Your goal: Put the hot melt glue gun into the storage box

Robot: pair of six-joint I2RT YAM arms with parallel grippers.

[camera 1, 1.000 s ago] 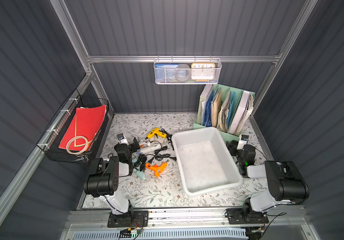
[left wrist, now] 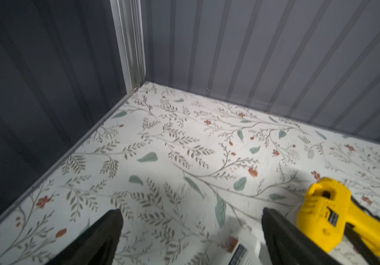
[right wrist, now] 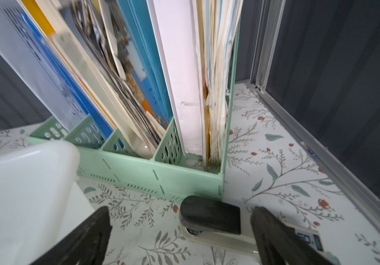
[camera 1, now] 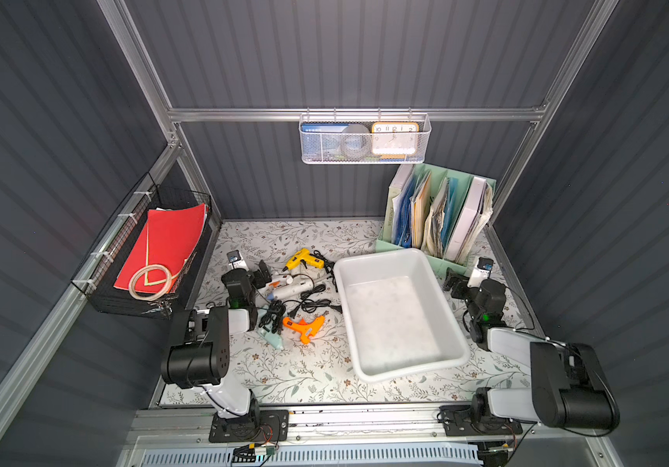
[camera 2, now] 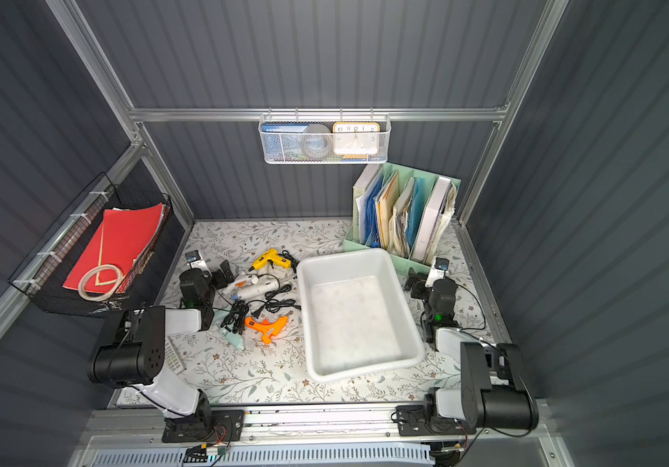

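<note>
Several glue guns with black cords lie on the left of the table: a yellow one at the back, a white one in the middle, an orange one in front and a pale teal one partly covered by the left arm. To their right, the white storage box stands empty. My left gripper is open above the table, left of the yellow gun, which shows at lower right in the left wrist view. On the box's right side, my right gripper is open with nothing held.
A green file rack full of folders stands behind the box. In the right wrist view a black-topped stapler lies near the right gripper. A black basket hangs at left, a white mesh basket at the back. Front left, a white keyboard-like object lies partly hidden under the left arm.
The right arm has swung outward to the right and its gripper sits slightly farther from the box. My left gripper has shifted a little toward the back. The glue guns lie unmoved.
</note>
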